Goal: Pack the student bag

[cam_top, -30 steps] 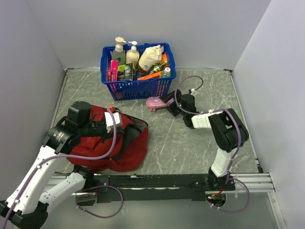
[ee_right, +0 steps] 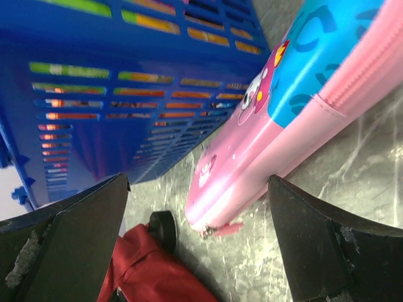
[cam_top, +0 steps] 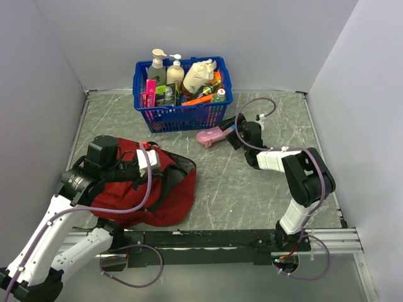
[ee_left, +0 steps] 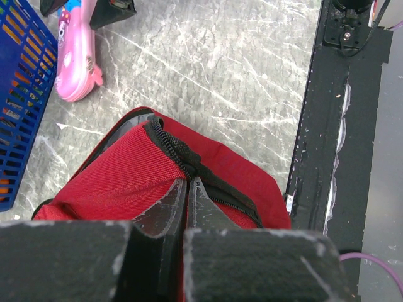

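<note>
A red bag with black zip (cam_top: pixel 148 198) lies at the front left. My left gripper is shut at the zipped edge; whether any fabric is between its fingertips is hard to tell. A pink pencil case (cam_top: pixel 208 137) with a blue cartoon panel (ee_right: pixel 315 56) lies on the marble surface right of the bag, beside the basket. My right gripper is open over the case, a finger to either side of it in the right wrist view.
The blue basket (cam_top: pixel 164 116) at the back holds pump bottles, boxes and other packed items. The marble surface (cam_top: pixel 220 182) between the bag and right arm is clear. Walls enclose the sides and back.
Compared with 0.9 s ago, the right arm has shifted slightly right and toward the back, and the pencil case looks slightly moved. The left arm is nearly still.
</note>
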